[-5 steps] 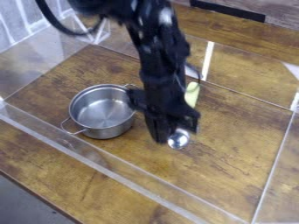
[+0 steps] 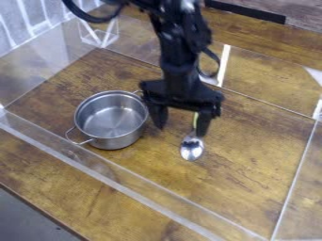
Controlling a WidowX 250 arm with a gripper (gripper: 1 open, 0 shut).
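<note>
The black gripper (image 2: 183, 105) hangs low over the wooden table (image 2: 151, 188), just right of a steel pot (image 2: 111, 120). Its two fingers are spread apart, and it covers most of a spoon with a pale yellow handle. The spoon's silver bowl (image 2: 191, 149) shows below the gripper, with a little of the handle between the dark parts. Whether the fingers touch the handle is unclear.
Clear plastic walls edge the table at front left and right. A white railed object stands at the back left. The table is bare at the back right and in the front middle.
The gripper was lower over the spoon a second ago, and is now higher and further back. It has since moved up and back over the spoon's handle. Pot and spoon look unmoved.
</note>
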